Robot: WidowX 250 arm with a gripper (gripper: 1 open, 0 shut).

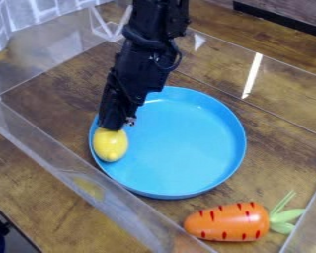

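A yellow egg-shaped object (111,144) lies inside the blue plate (181,148) at its left edge. My black gripper (114,119) reaches down from the top of the camera view, its fingertips just over the yellow object's upper end. I cannot make out whether its fingers are open or closed, nor whether they touch the object.
A toy carrot (227,222) with green leaves lies on the wooden surface at the front right, apart from the plate. Clear plastic walls run along the left and right. The wood to the right of the plate is clear.
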